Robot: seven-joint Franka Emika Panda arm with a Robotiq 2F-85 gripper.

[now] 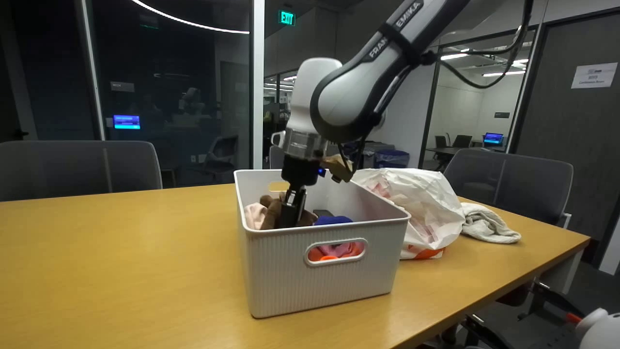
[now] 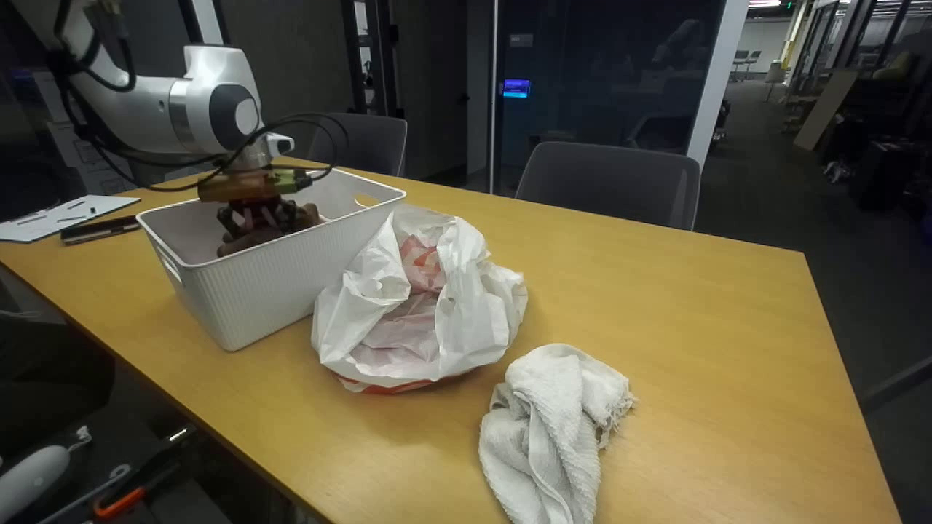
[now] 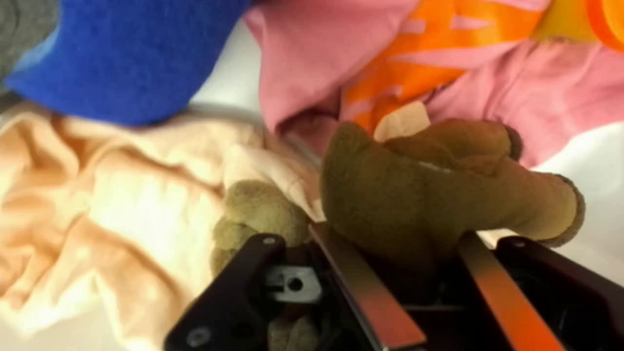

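Down inside the white bin (image 1: 325, 279), my gripper is shut on a brown plush toy (image 3: 403, 193). In the wrist view the toy bulges up between the two fingers, with limb-like ends reaching to the right; another part of brown plush shows left of the fingers. From the first exterior view, the toy's brown fabric (image 1: 271, 212) shows beside the black fingers, just above the bin's near rim. Its lower side is hidden by the gripper and the bin wall.
Peach cloth (image 3: 146, 216), a blue item (image 3: 134, 58) and pink-and-orange fabric (image 3: 333, 47) lie around the toy in the bin. A white plastic bag (image 2: 419, 306) stands against the bin, with a white towel (image 2: 555, 428) beyond it. The table's left side (image 1: 116, 261) is clear.
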